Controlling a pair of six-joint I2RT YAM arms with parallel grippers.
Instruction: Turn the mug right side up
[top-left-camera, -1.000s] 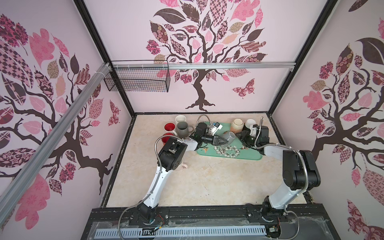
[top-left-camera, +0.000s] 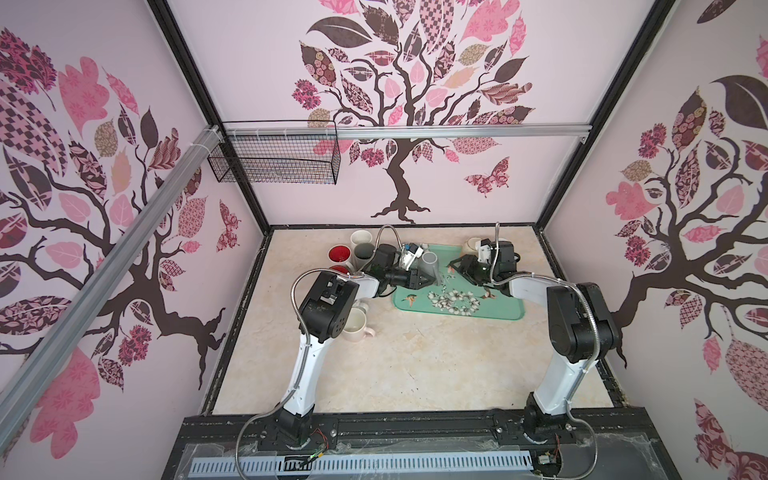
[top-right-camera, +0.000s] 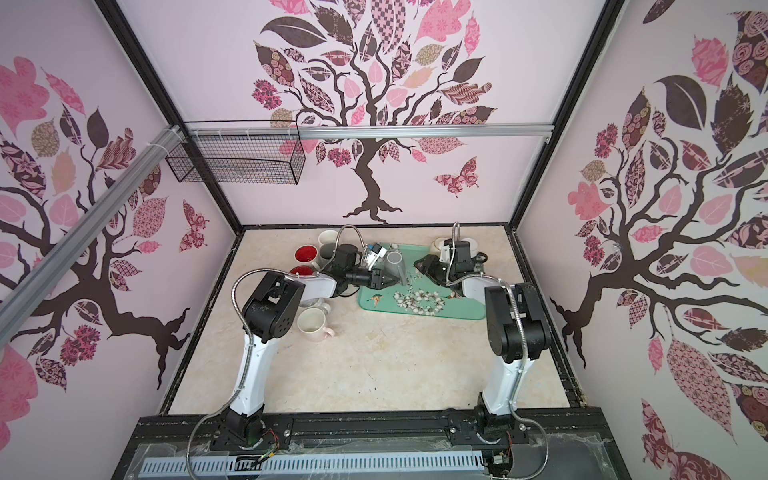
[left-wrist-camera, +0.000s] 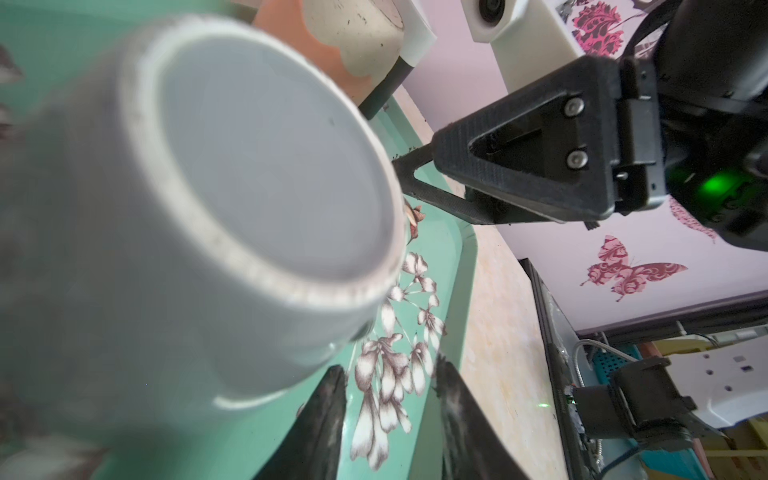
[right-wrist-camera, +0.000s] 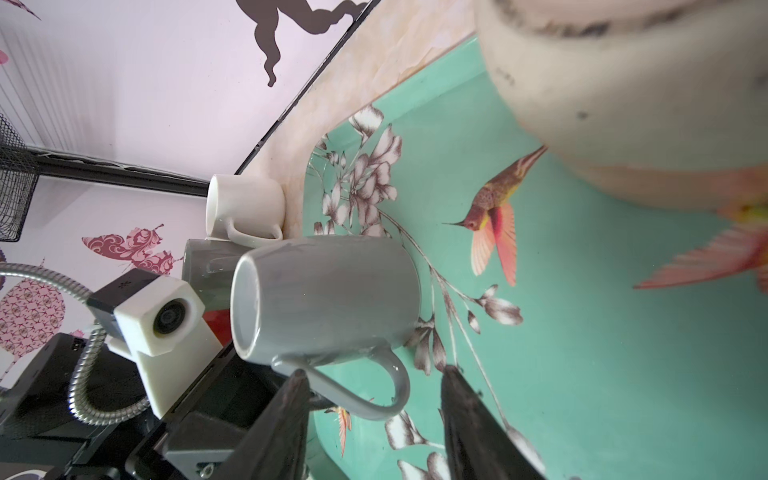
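Observation:
A grey mug (right-wrist-camera: 328, 296) stands upside down on the green tray (right-wrist-camera: 576, 352). Its base faces left in the right wrist view and its handle (right-wrist-camera: 360, 400) curves below. In the left wrist view the mug's pale-ringed base (left-wrist-camera: 280, 160) fills the left side. My left gripper is part open beside the base, with only tray showing between its fingers; whether a finger touches the mug I cannot tell. My right gripper stands open on the mug's right side, with the handle seen beyond its fingers and nothing gripped.
A cream pot (right-wrist-camera: 640, 104) stands close by my right gripper. Red mugs (top-left-camera: 339, 254), a grey mug (top-left-camera: 364, 252) and white mugs (top-left-camera: 360, 237) crowd the left. A pink-handled mug (top-left-camera: 354, 322) sits by my left arm. The table's front is clear.
The mug and my left gripper have shifted left and a little back on the tray; the mug's base has turned. My right gripper has followed leftward, now hiding part of the cream pot.

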